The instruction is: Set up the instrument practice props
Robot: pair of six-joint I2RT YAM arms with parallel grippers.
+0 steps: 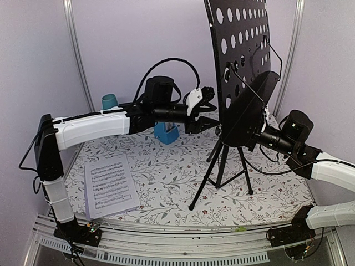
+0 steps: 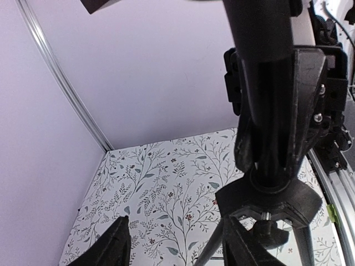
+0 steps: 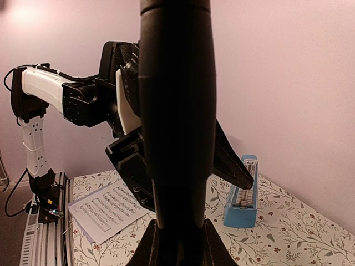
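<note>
A black music stand with a perforated desk [image 1: 239,33] stands upright on its spread tripod legs [image 1: 220,172] at right of centre. My right gripper is shut on the stand's black post [image 3: 176,111]; in the top view the desk's lower part hides its fingertips. Just left of the stand, my left gripper [image 1: 214,115] is open, with bare floral table between its fingers in the left wrist view; the post [image 2: 266,111] is right of them there. Sheet music [image 1: 111,185] lies flat at the left. A blue metronome [image 3: 242,202] stands at the back.
A teal cup [image 1: 110,101] stands at the back left, partly behind the left arm. Table between the sheet music and the tripod is clear. The tall desk reaches past the top of the top view. A metal rail [image 1: 183,244] runs along the front edge.
</note>
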